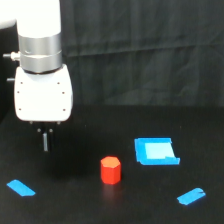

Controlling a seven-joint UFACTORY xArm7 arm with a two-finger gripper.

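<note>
The white arm comes down at the left, and my gripper hangs below its hand above the black surface. Its fingers show only as a narrow dark-and-grey strip, so I cannot tell how far apart they stand or whether anything thin is between them. A red block with a hexagonal top stands upright near the front middle, to the right of the gripper and clear of it. Toward the right lies a blue square with a white middle, apart from the block.
A small flat blue piece lies at the front left, below the gripper in the view. Another blue piece lies at the front right. Dark curtain hangs behind. The black surface between these things is bare.
</note>
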